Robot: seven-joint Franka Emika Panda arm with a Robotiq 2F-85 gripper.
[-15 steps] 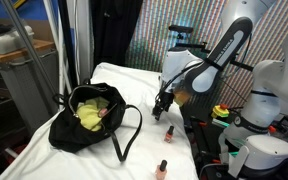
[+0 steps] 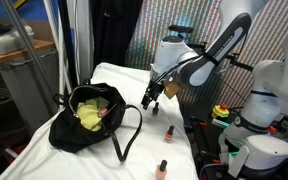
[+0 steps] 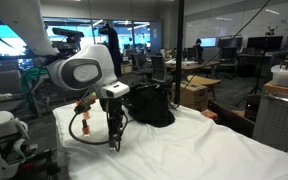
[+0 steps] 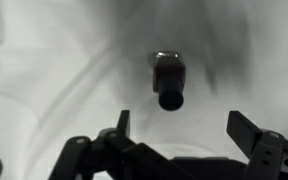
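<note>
A small bottle [image 4: 170, 75] with a dark cap and a dark reddish body shows in the wrist view. It lies ahead of my gripper, which is open, its fingertips apart on either side with nothing between them. In exterior view 1 the dark bottle [image 2: 155, 108] is small on the white cloth beneath the arm. Two more small bottles with pinkish-orange bodies stand on the cloth, one bottle [image 2: 170, 133] nearer the arm's base and another bottle [image 2: 162, 170] at the front edge.
A black bag [image 2: 62, 126] lies open on the white cloth, with a yellow-green item [image 2: 90, 116] inside and its strap trailing toward the middle. Bare white cloth [image 3: 199, 155] spreads widely in exterior view 2.
The arm's white head and the gripper have risen a little and shifted slightly left in exterior view 1. The bag and the two pinkish-orange bottles have stayed put.
</note>
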